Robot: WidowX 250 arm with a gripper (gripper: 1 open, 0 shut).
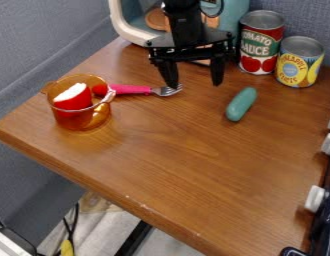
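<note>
My black gripper [193, 73] hangs open at the top centre, its two fingers spread above the table with nothing seen between them. Below and left of it a pink-handled fork [136, 89] lies on the wood. An orange translucent mug [78, 117] holding red and white pieces [72, 97] stands at the left. A teal oblong object [241, 104] lies right of my gripper.
Two cans, a tomato one [260, 46] and a yellow one [297, 68], stand at the back right beside a pale toy microwave [128, 22]. A black appliance with white knobs [317, 225] lines the right edge. The table's front [181, 190] is clear.
</note>
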